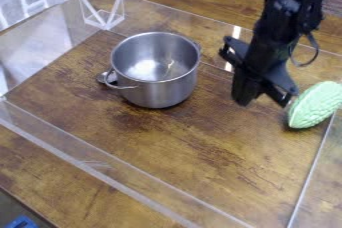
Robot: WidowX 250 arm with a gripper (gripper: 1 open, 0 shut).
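Observation:
My black gripper (259,88) hangs over the wooden table right of centre, blurred, its fingertips pointing down; whether it is shut is hard to see, and nothing clear shows between the fingers. To its left stands a steel pot (155,69) with side handles and a small yellowish thin item inside. A light green textured oval object (315,105) lies to the gripper's right, near the table's right edge.
Clear plastic walls (94,167) border the work area at left and right. The wooden table (174,152) is mostly bare across the front. A white strip lies behind the gripper. Something blue sits at the bottom left corner.

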